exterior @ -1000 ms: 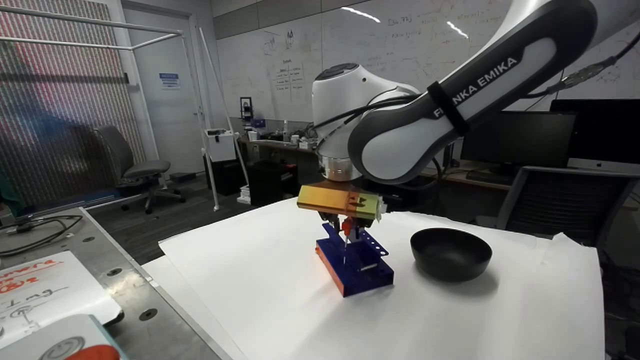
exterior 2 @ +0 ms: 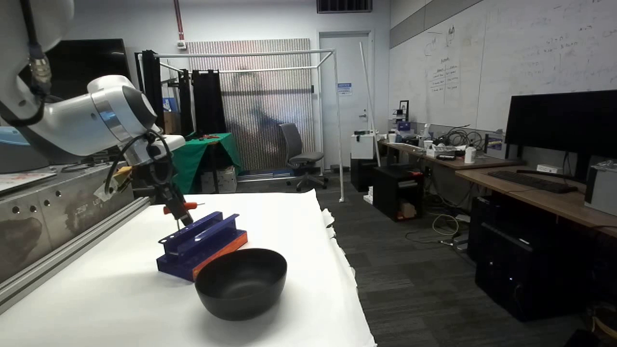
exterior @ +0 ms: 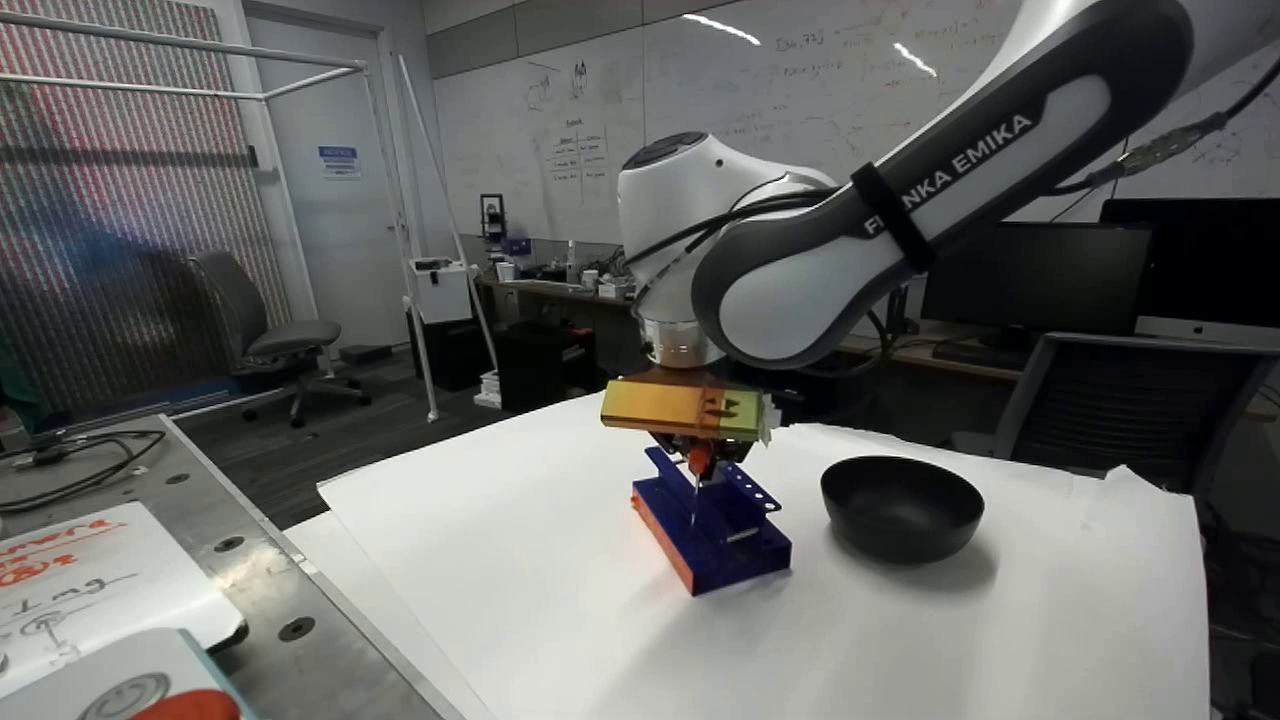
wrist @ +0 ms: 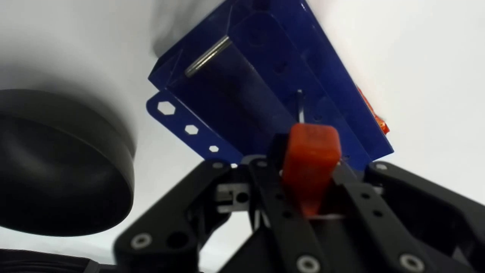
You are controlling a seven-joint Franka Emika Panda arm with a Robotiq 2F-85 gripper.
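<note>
A tool with a red handle [wrist: 313, 157] and thin metal shaft [wrist: 300, 107] is clamped in my gripper, whose black fingers close around the handle. Below it on the table sits a dark blue holder [exterior: 732, 540] with an orange side and a raised row of holes. The shaft points down at the holder's blue top; whether its tip is inside a hole, I cannot tell. In exterior view 2, the handle [exterior 2: 183, 207] is sideways, with a short metal end [exterior 2: 200, 203] sticking out to the right. A metal pin [wrist: 209, 57] lies along the holder's top.
A black bowl [exterior: 902, 510] stands close beside the holder, seemingly empty. White paper [exterior: 516, 576] covers the table, clear in front and to the left. A metal bench edge [exterior: 282, 576] borders it on the left in exterior view 1.
My gripper and the tool have shifted slightly right and a little lower in exterior view 1. The blue holder has also moved slightly right. The bowl stays put.
</note>
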